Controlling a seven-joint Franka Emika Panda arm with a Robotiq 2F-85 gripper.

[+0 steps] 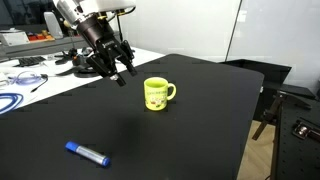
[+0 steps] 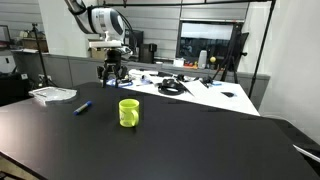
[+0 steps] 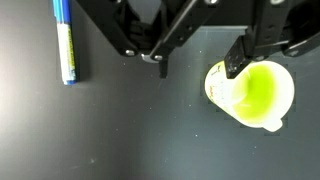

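Observation:
A blue marker with a white label (image 1: 87,153) lies on the dark table toward the near left in exterior view 1; the wrist view has the marker (image 3: 66,40) at its left edge. The yellow-green mug (image 1: 156,95) stands upright, its handle to the right in that exterior view. In the wrist view the mug (image 3: 250,108) is seen from above, partly covered by one finger, and no object shows inside the visible part. My gripper (image 1: 123,76) is above the table, left of the mug, its fingers apart with nothing between them.
Cables (image 1: 22,78) and a black coiled item (image 1: 90,62) lie on a white surface at the back left. Much of the dark table (image 2: 215,135) is bare, notably to the right of the mug in exterior view 2.

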